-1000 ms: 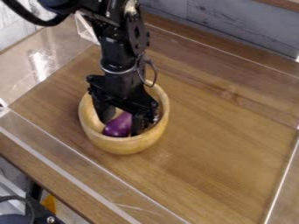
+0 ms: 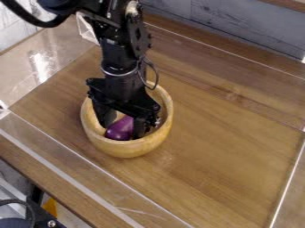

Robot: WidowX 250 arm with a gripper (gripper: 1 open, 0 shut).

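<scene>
A round wooden bowl (image 2: 127,147) sits on the left half of the table. Inside it lies a purple object (image 2: 119,128), partly covered by the black gripper (image 2: 127,119), which reaches down from above into the bowl. The fingertips are dark and overlap the bowl's interior, so whether anything is between them is hard to see.
The wooden table (image 2: 226,142) is bare to the right of and behind the bowl. A pale wall (image 2: 226,31) runs along the back. Clear edging lines the left side, with dark hardware at the bottom left.
The gripper has shifted very slightly within the bowl; the bowl and purple object look nearly unchanged.
</scene>
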